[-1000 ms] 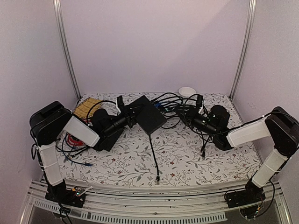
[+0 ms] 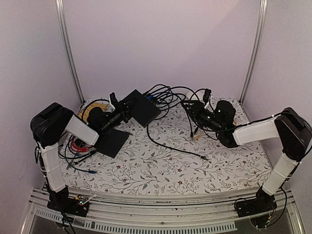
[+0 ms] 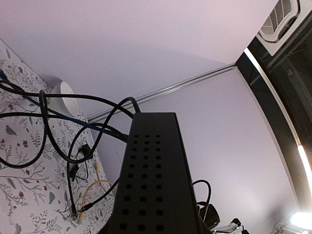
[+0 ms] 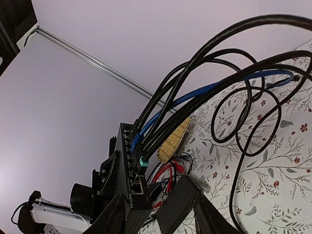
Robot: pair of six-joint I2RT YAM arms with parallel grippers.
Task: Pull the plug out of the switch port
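Observation:
A black switch is held up left of centre by my left gripper, shut on it; its dark body fills the middle of the left wrist view. In the right wrist view its port side shows, with several black cables and a blue cable plugged in and one port near the lower end looking empty. My right gripper is to the right of the switch in the top view, part open; whether anything is between its fingers is unclear.
A dark flat box lies at the left with red cables beside it. A wicker basket stands behind, and a white bowl at the back. The front middle of the table is mostly clear, crossed by one loose cable.
The switch and left gripper have moved left and back since about a second ago. The right gripper has shifted slightly; the loose cable now lies further right.

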